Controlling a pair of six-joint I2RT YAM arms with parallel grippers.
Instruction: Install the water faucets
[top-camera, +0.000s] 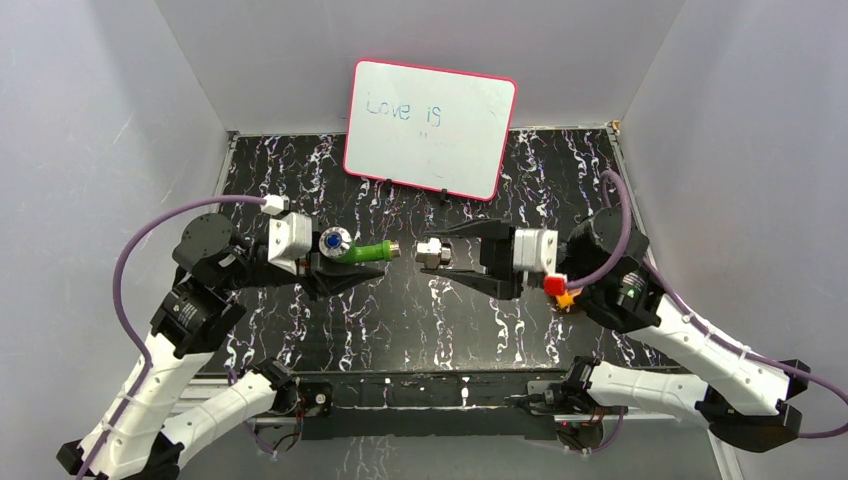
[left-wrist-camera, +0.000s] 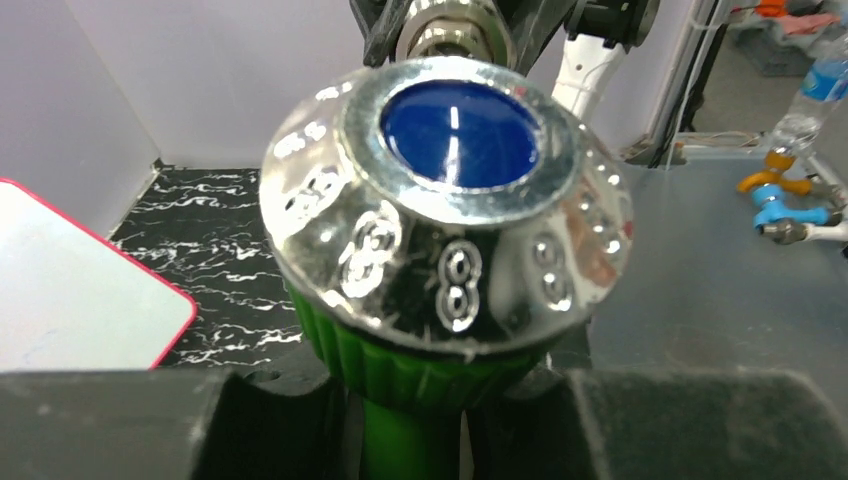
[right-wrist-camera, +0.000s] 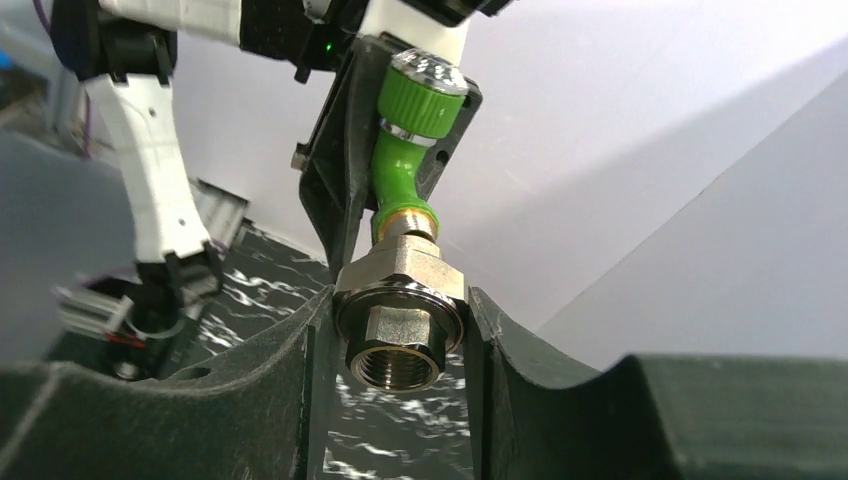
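A green faucet (top-camera: 368, 252) with a chrome, blue-capped knob (left-wrist-camera: 450, 230) is held up over the black marbled surface by my left gripper (top-camera: 345, 260). Its green body stands between the fingers in the left wrist view, and its brass threaded end points right. Facing it, a silver hex fitting (right-wrist-camera: 400, 285) is gripped between the fingers of my right gripper (top-camera: 438, 253), its threaded hole toward that wrist camera. From above, a small gap separates the faucet's end from the fitting. In the right wrist view the two line up, one behind the other.
A red-edged whiteboard (top-camera: 430, 125) leans at the back. An orange object (top-camera: 567, 299) lies partly under the right arm. Several faucet parts (left-wrist-camera: 785, 195) and a bottle (left-wrist-camera: 815, 95) lie farther off in the left wrist view. The middle front of the surface is clear.
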